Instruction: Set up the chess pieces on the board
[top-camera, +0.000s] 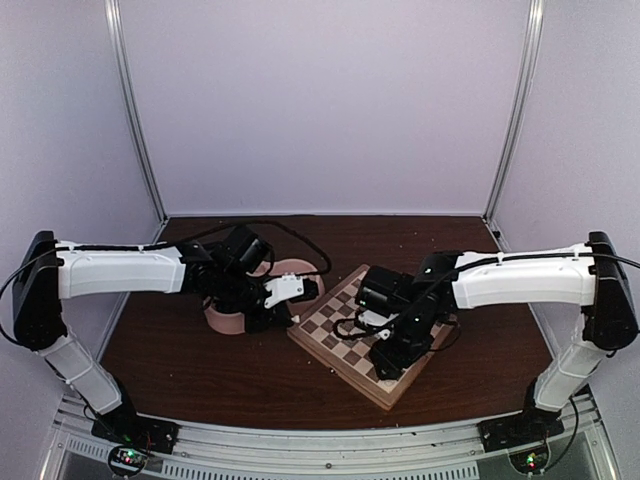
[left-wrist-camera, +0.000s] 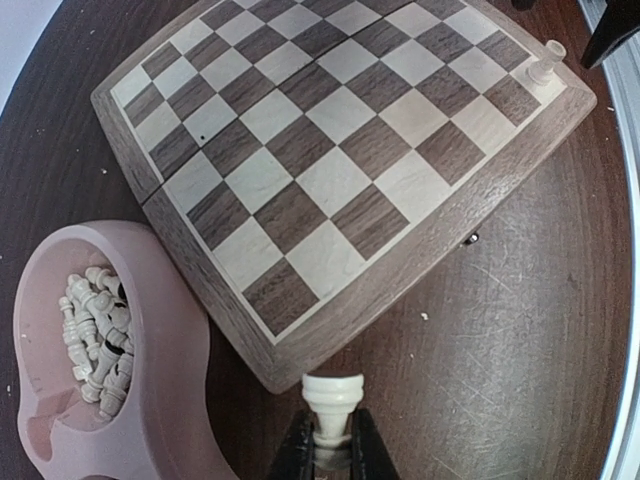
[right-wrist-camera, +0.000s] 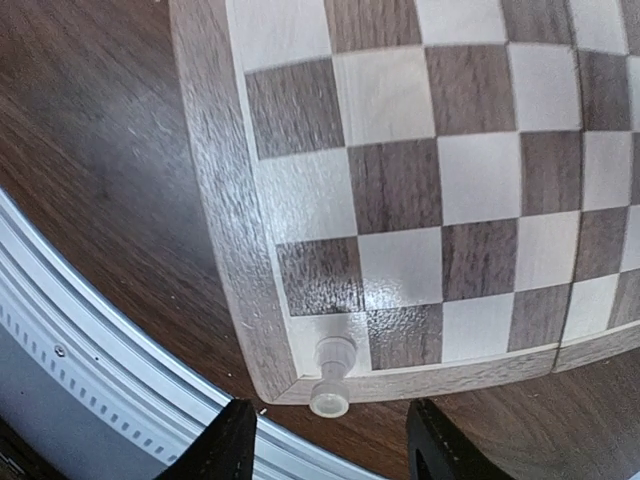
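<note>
A white chess piece (right-wrist-camera: 335, 358) stands upright on the light corner square of the chessboard (right-wrist-camera: 396, 180). Above it my right gripper is wide open, its fingers (right-wrist-camera: 232, 440) clear of the piece on both sides. The left wrist view has the same piece (left-wrist-camera: 545, 62) at the board's far right corner. My left gripper is shut on another white chess piece (left-wrist-camera: 332, 398), held off the near corner of the board. From above, the right arm (top-camera: 405, 330) covers much of the board but leaves that corner in sight.
A pink container (left-wrist-camera: 165, 350) with several white pieces (left-wrist-camera: 98, 335) in it stands left of the board. All board squares seen in the left wrist view are empty except the corner. A metal rail (right-wrist-camera: 120, 370) runs along the table's front edge.
</note>
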